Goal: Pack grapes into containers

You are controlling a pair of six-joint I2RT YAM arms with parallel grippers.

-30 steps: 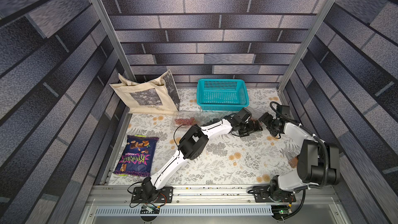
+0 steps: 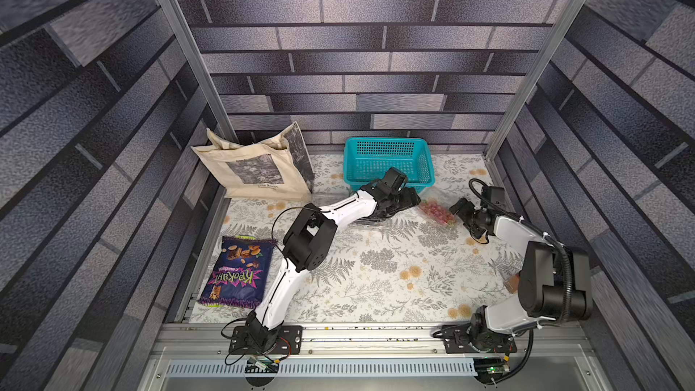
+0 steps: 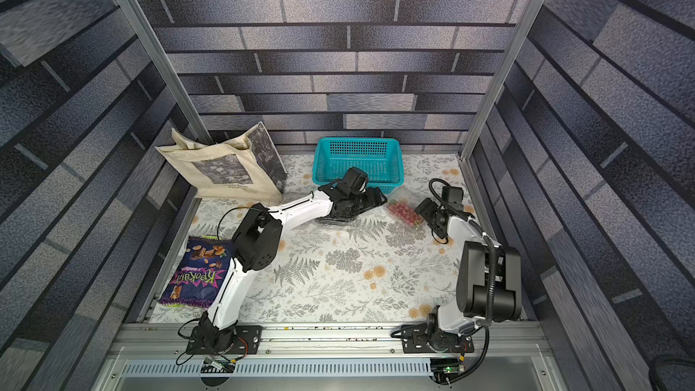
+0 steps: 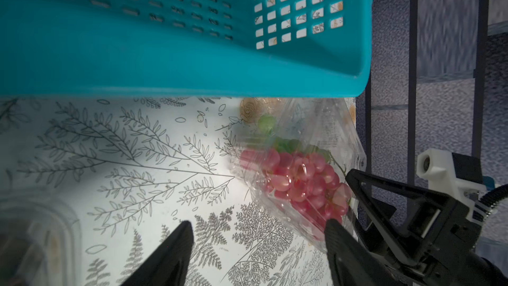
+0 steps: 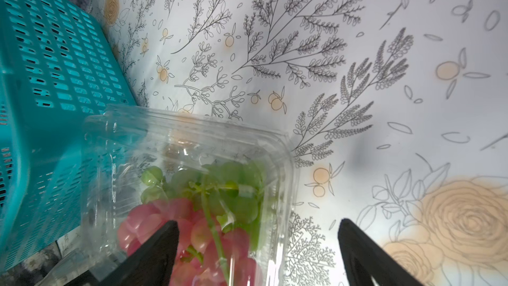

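A clear container [image 2: 437,210] holding red and green grapes [image 5: 206,233] sits on the table, right of the teal basket's front corner. My right gripper [image 2: 459,208] is open at its right side; in the right wrist view the container's side wall lies between the spread fingers, and contact cannot be told. To the left of this container stands my left gripper [image 2: 411,198], its fingers apart with nothing between them. In the left wrist view a second clear container [image 4: 58,217] shows at the lower left corner, blurred. My left arm largely hides what lies beneath it.
The teal basket [image 2: 388,146] stands empty at the back wall. A cloth bag [image 2: 253,173] is at the back left, and a dark blue snack packet [image 2: 241,271] lies front left. Open table [image 2: 412,297] spans the front middle.
My left gripper has moved left and back, away from the grape container at the right, which now shows. The left arm now covers the red contents of another container seen earlier. The right arm has hardly moved.
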